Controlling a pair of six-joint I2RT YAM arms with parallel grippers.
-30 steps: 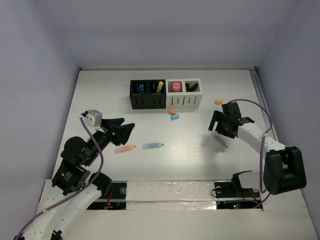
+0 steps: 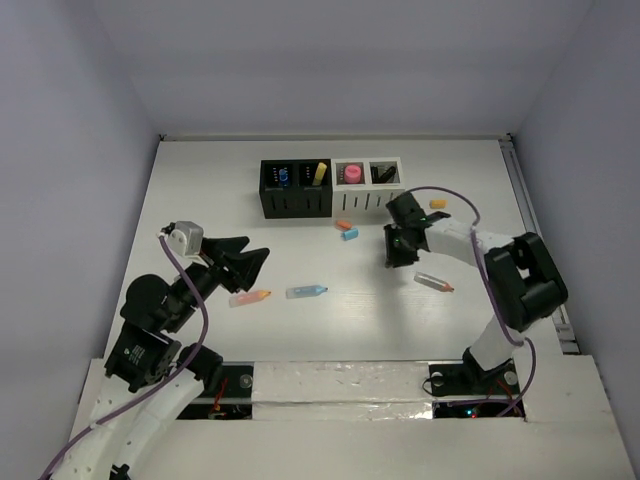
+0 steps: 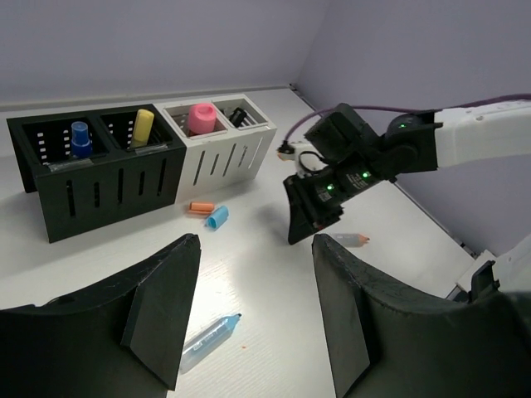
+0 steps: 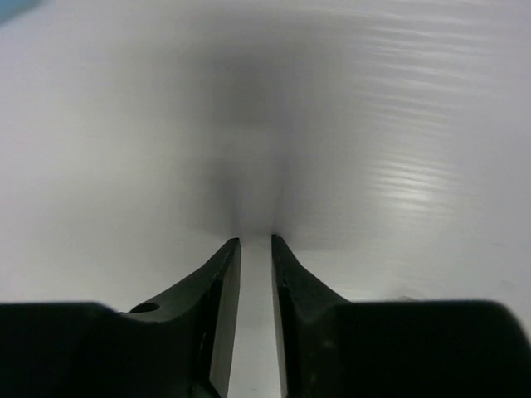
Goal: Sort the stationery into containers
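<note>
A black container (image 2: 295,205) holding blue and yellow items and a white container (image 2: 365,200) holding pink and black items stand at the back. Small orange (image 2: 343,224) and blue (image 2: 350,234) pieces lie before them. Markers lie on the table: pink (image 2: 247,298), blue (image 2: 305,291), pale with red tip (image 2: 432,282). A yellow piece (image 2: 438,204) lies at right. My left gripper is raised at left, fingers apart, nothing visible between. My right gripper is low over bare table right of centre, fingertips slightly apart, nothing visible between; its view is blurred.
Walls border the table (image 2: 200,250) at back and sides. The table's middle is mostly clear around the loose pieces. The right arm reaches in from the right edge.
My right gripper has moved left, away from over the red-tipped marker, which is now uncovered, and its fingers look closer together. The left arm is nearly still.
</note>
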